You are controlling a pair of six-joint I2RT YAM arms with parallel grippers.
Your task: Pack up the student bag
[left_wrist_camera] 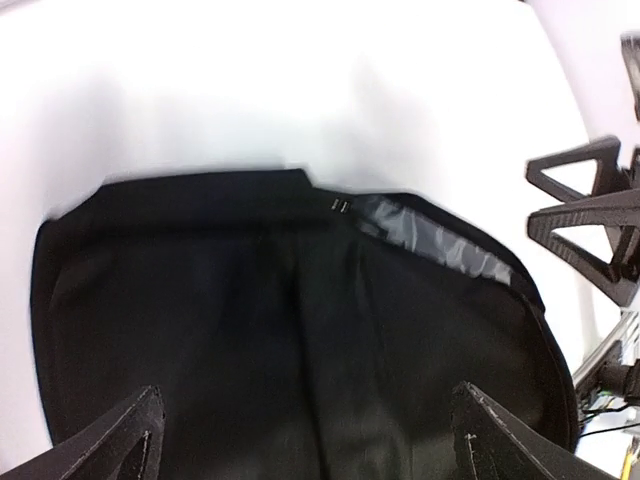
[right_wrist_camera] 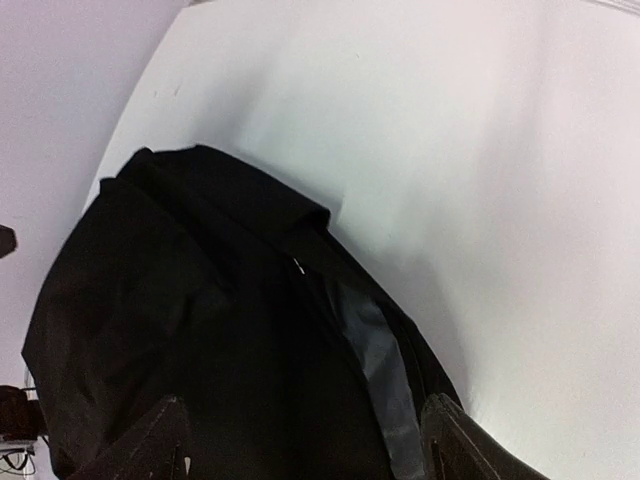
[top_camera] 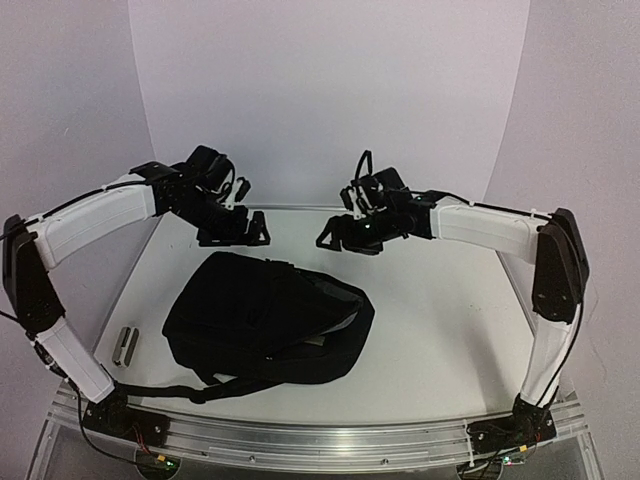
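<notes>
The black student bag lies on the left half of the table, its flap loose and its right-hand opening partly gaping. Something pale, too small to make out, shows inside that opening. A grey lining strip is visible along the bag's edge in the left wrist view. My left gripper is above the far edge of the bag, open and empty, its fingers wide apart. To the right, my right gripper hangs beyond the bag's far right corner. It is open too, with only the bag below its spread fingers in the right wrist view.
A small grey-and-dark object lies left of the bag. A black strap trails along the table's front left. The right half of the white table is clear, and a metal rail runs along the front.
</notes>
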